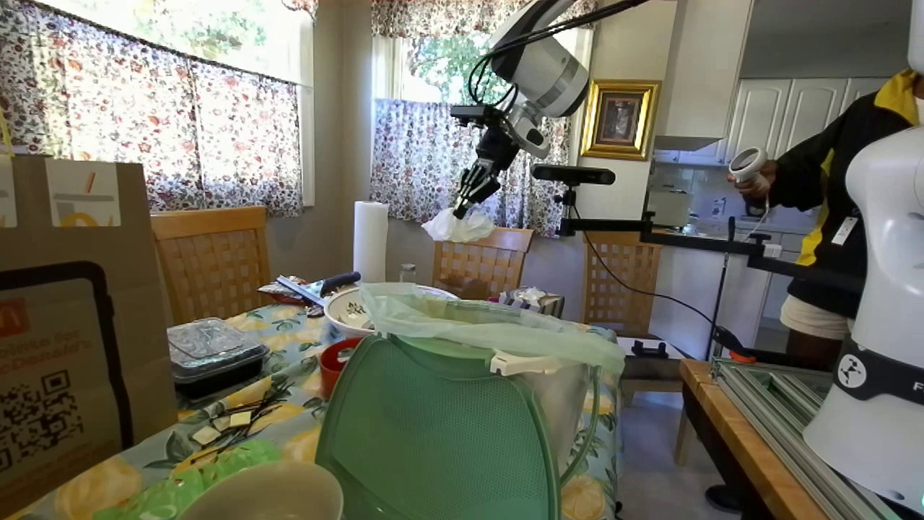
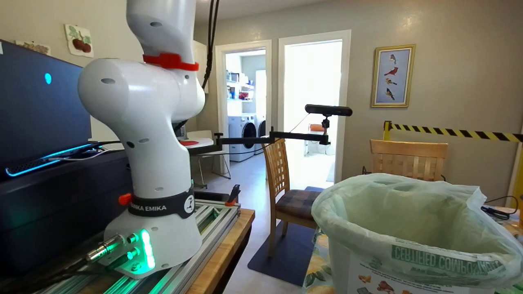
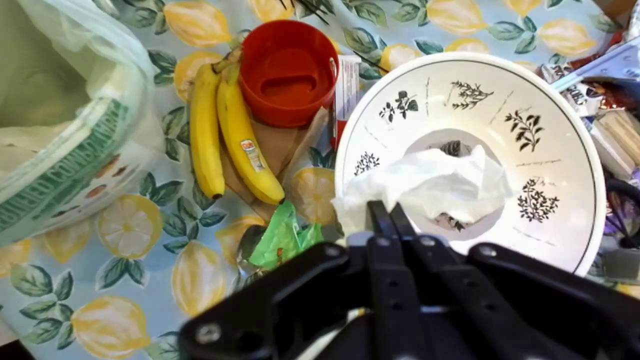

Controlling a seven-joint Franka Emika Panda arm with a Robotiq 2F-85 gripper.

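A crumpled white tissue [image 1: 457, 226] hangs in the air from my gripper [image 1: 463, 211], whose fingertips are closed on it. In the wrist view the tissue [image 3: 441, 183] spreads out beyond the tips of my gripper, with the patterned white bowl [image 3: 555, 153] below. The bin with a pale green compostable liner [image 2: 365, 237] stands on the table; its lined rim [image 3: 129, 72] shows at the wrist view's left edge. Some pale material lies inside the liner. The gripper itself is out of exterior view 2.
Two bananas [image 3: 207, 132], a red container [image 3: 288, 66] and a green wrapper [image 3: 282, 240] lie between bin and bowl. A paper towel roll [image 1: 370, 241] stands behind the bowl. The bin's green lid [image 1: 442, 425] hangs open in front.
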